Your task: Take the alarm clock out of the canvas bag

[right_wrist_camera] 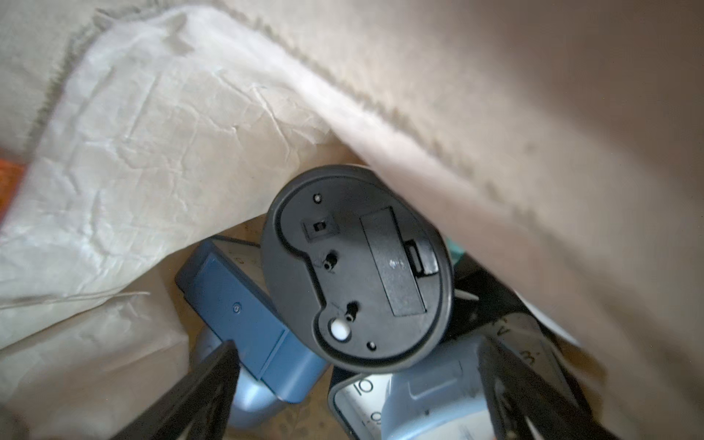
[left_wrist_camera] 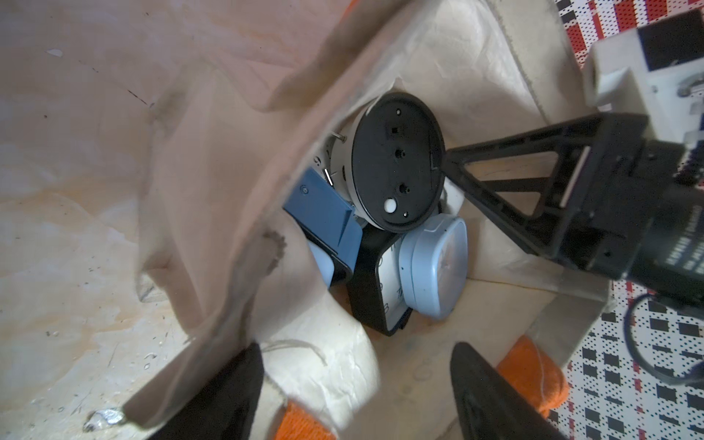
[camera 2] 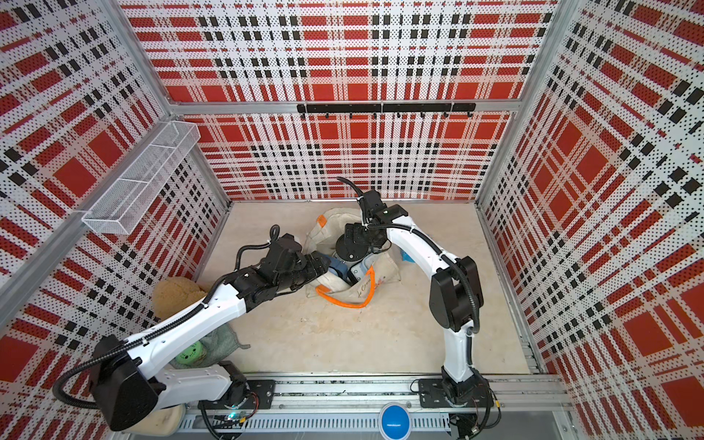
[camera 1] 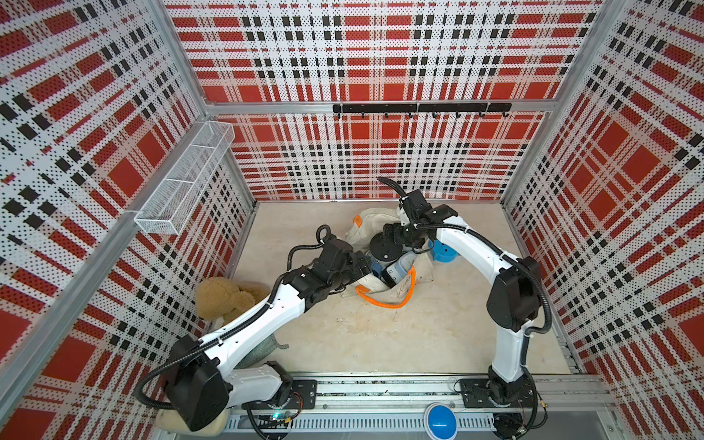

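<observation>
The canvas bag (camera 1: 375,294) lies mouth-up at mid-table, with several clocks inside. In the right wrist view, a round black-backed alarm clock (right_wrist_camera: 359,267) sits uppermost. A dark blue clock (right_wrist_camera: 238,311) lies to its left; a black-framed clock (right_wrist_camera: 363,388) with a white numbered face is below, partly covered by a light blue clock (right_wrist_camera: 440,388). My right gripper is open over this pile, nothing held. My left gripper has its fingers apart at the bag's left side, with bag cloth showing between them; no clock is in it.
A blue object (camera 1: 443,251) stands right of the bag, partly behind the right arm. A brown plush toy (camera 1: 220,297) lies at the left, near a grey-green item (camera 2: 220,344). Open table lies in front of the bag.
</observation>
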